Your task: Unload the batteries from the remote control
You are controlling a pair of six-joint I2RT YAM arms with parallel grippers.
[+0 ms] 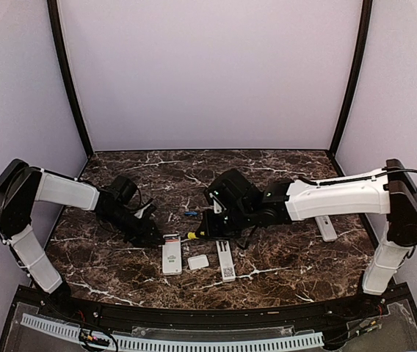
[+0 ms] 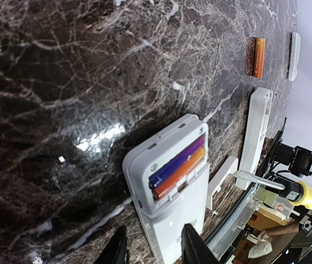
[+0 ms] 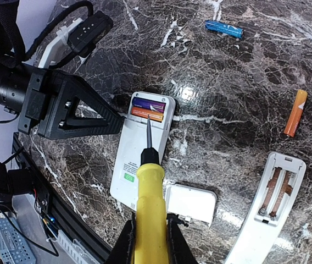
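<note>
The white remote control (image 3: 128,157) lies on the marble table with its battery bay uncovered. Inside the bay, a purple battery (image 2: 179,160) and an orange battery (image 2: 180,175) sit side by side. My right gripper is shut on a yellow-handled screwdriver (image 3: 151,192), whose thin metal tip appears over the orange battery in the right wrist view; contact cannot be told. At the remote's upper left edge is my left gripper; in the left wrist view its fingers (image 2: 120,247) stand apart, with the remote's body beyond them.
A white battery cover (image 3: 191,202) lies beside the remote. Farther right is a second white remote (image 3: 266,214) with an empty bay. A loose orange battery (image 3: 295,114) and a blue battery (image 3: 224,28) rest on the table. Behind the remotes the tabletop is mostly clear.
</note>
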